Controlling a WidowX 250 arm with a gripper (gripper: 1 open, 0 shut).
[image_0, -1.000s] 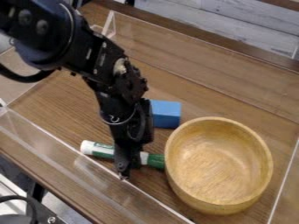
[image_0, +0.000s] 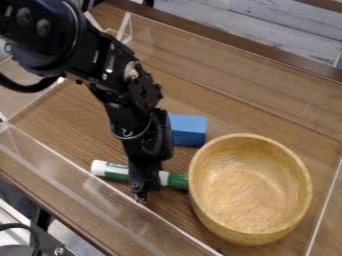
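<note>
My black gripper (image_0: 144, 180) reaches down to a white and green cylindrical object (image_0: 114, 170) lying on the wooden surface, and is shut on it near its middle. The object's green end reaches right to the rim of a large yellow bowl (image_0: 249, 150); whether they touch is hard to tell.
A blue block (image_0: 189, 127) sits behind the gripper, just above the bowl's left side. Clear walls edge the near left of the surface. The back and right of the wood are mostly bare.
The upper part of the arm and gripper has shifted slightly; the fingertips, the cylindrical object, bowl and block look about the same.
</note>
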